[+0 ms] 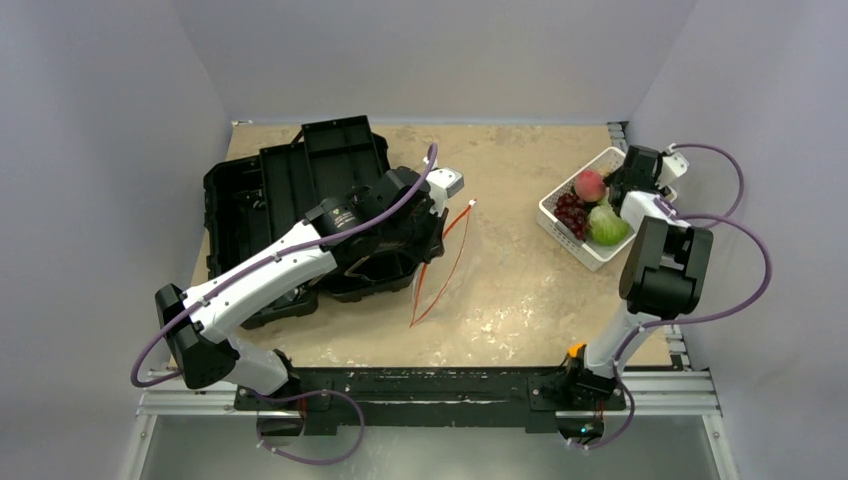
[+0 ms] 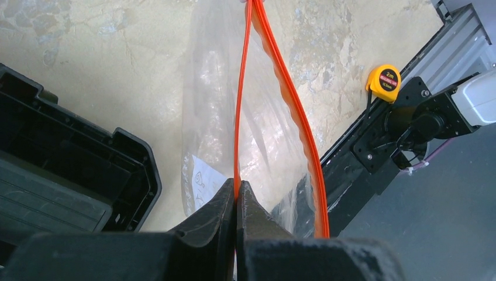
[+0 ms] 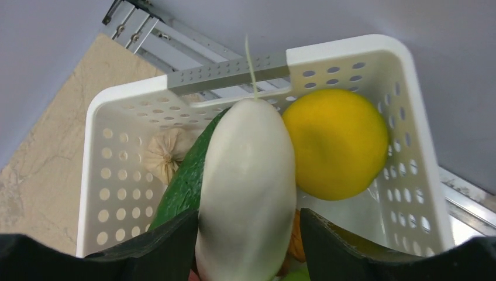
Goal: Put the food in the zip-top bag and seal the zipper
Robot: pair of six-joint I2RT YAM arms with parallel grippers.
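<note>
The clear zip top bag has an orange zipper parted into two strips, its mouth open. My left gripper is shut on one of these strips. A white oval vegetable with a thin stem sits in the white basket. Around it stands my right gripper, part open, with a narrow gap on its right side. Also in the basket are a peach, dark grapes, a green cabbage, a yellow fruit and a dark green vegetable.
The open black toolbox takes up the left of the table, under my left arm. A yellow tape measure lies by the right arm's base. Between bag and basket the table is clear. A wall stands close to the basket's right.
</note>
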